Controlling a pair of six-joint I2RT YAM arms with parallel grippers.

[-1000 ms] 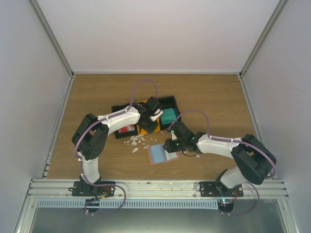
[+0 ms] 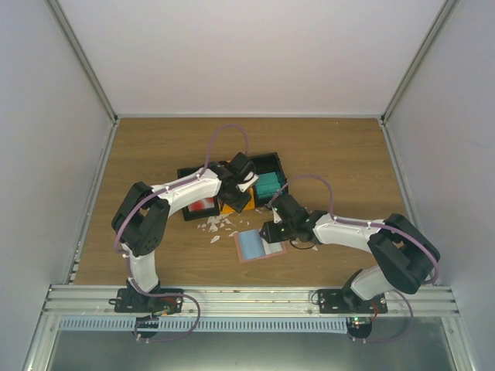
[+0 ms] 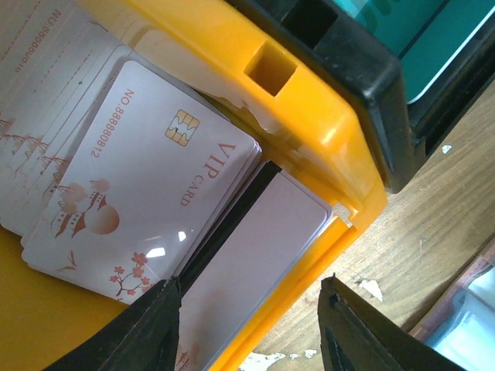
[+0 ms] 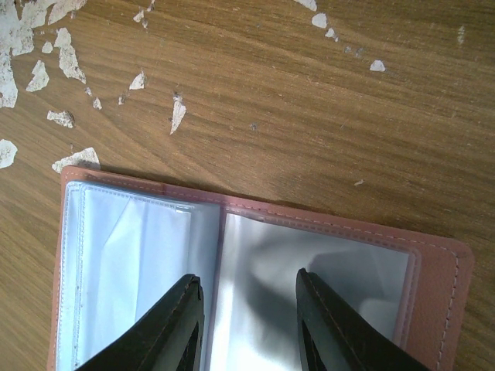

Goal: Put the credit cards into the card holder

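Observation:
In the left wrist view, stacked white VIP cards (image 3: 131, 178) lie in a yellow box (image 3: 325, 124), with one card (image 3: 247, 255) by the box's near wall. My left gripper hangs over that card, fingers apart, nothing seen between them. The open card holder (image 4: 433, 301) lies on the table with a blue sleeve (image 4: 124, 247) and a clear sleeve (image 4: 255, 270). My right gripper is over it, fingers apart and empty.
Black boxes (image 2: 271, 161), one holding teal cards (image 2: 267, 184), flank the yellow box. White flakes (image 2: 216, 224) are scattered between boxes and holder. The back and sides of the wooden table (image 2: 332, 147) are clear.
My left arm has shifted slightly left since about a second ago. The right arm shows no visible movement.

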